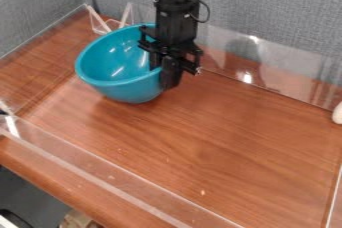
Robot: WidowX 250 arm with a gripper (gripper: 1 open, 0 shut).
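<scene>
A turquoise plastic bowl point(115, 72) is tilted toward the left, its right side raised, at the upper left of the wooden table. My black gripper point(168, 64) reaches down from above onto the bowl's right rim and is shut on it. The fingertips are partly dark against the bowl, so their exact contact is hard to see.
A white wire item point(110, 22) stands at the back left behind the bowl. A clear strip runs along the back wall, and a small white object point(337, 114) sits at the right edge. The middle and right of the table are clear.
</scene>
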